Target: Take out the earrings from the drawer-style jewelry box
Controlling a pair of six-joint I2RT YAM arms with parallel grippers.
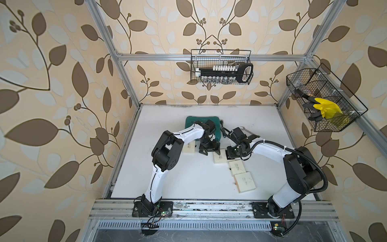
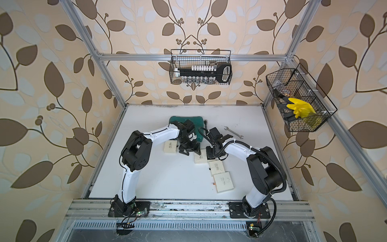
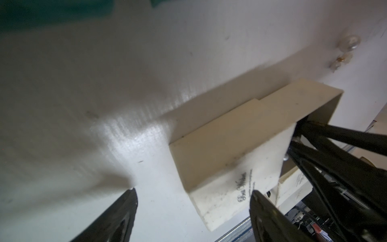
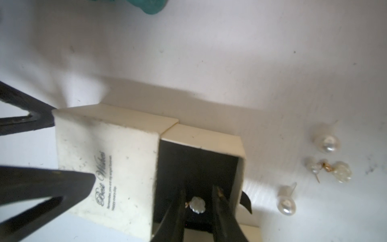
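The cream drawer-style box (image 4: 106, 157), printed "Best Wishes", has its black-lined drawer (image 4: 197, 161) pulled out to the right. Inside lies a white flower earring (image 4: 197, 204). My right gripper reaches into the drawer, fingers apart on either side of that flower; a gold bit (image 4: 219, 192) shows by the right finger. At the sleeve's left end my left gripper has its fingers apart, one of them overlapping the printed face; contact is unclear. Outside the drawer, a flower earring (image 4: 336, 169) and two pearl studs (image 4: 328, 143) rest on the table.
More cream boxes (image 1: 244, 182) stand toward the front right, and one (image 1: 188, 147) sits to the left. A green mat (image 2: 197, 121) lies behind the arms, with a wrench (image 2: 233, 132) to its right. The front left table is clear.
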